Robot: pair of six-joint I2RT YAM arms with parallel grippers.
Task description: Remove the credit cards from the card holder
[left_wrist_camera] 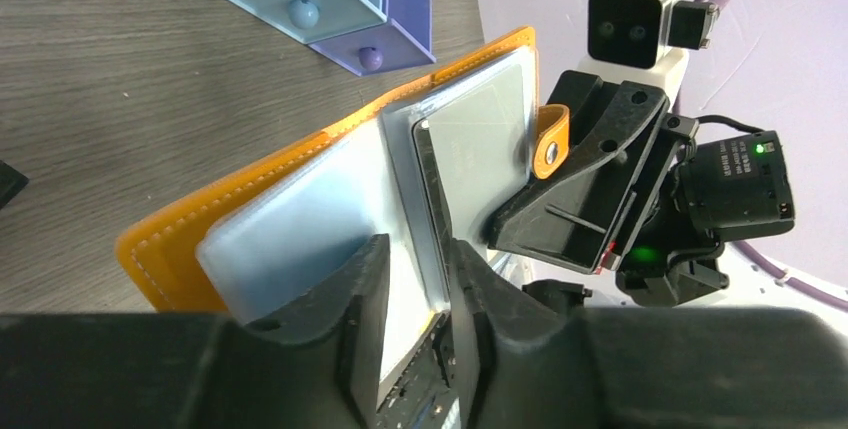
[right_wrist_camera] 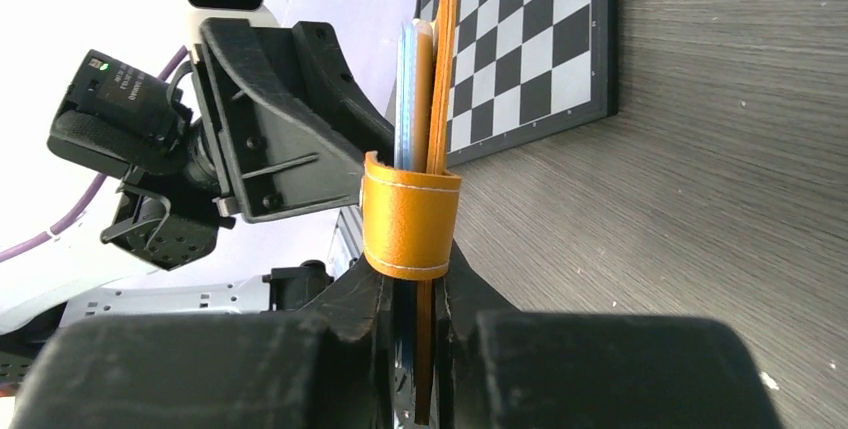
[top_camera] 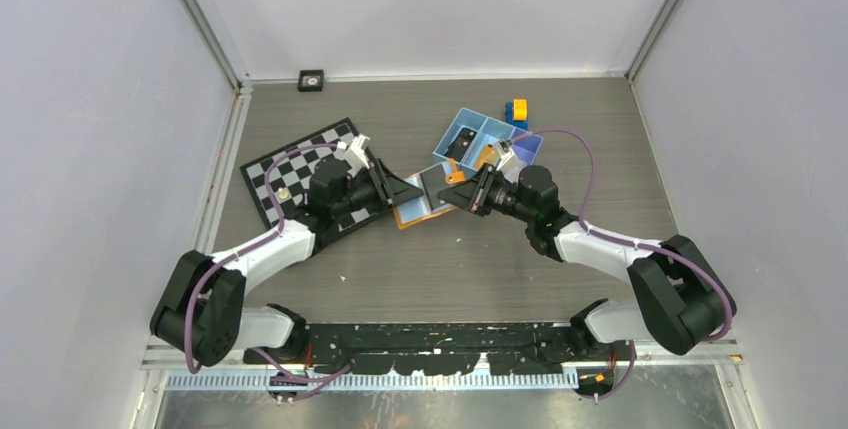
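An open orange card holder (top_camera: 418, 219) with clear sleeves hangs between my two grippers. My right gripper (top_camera: 443, 196) is shut on its right side; in the right wrist view the holder's edge-on orange cover (right_wrist_camera: 443, 59) runs down between the fingers, behind its orange strap (right_wrist_camera: 410, 219). My left gripper stands part open at the sleeves, its two fingertips apart. Near its right finger (left_wrist_camera: 465, 289) is the dark edge of a card (left_wrist_camera: 434, 179) in a clear sleeve. No card clearly shows between the left fingers; whether they touch the sleeve is unclear.
Behind the holder sits a blue and purple divided tray (top_camera: 470, 119) with dark and orange things inside. A chessboard (top_camera: 300, 174) lies under the left arm. A blue-yellow block (top_camera: 518, 111) and a small black box (top_camera: 311, 80) stand at the back. Front table is clear.
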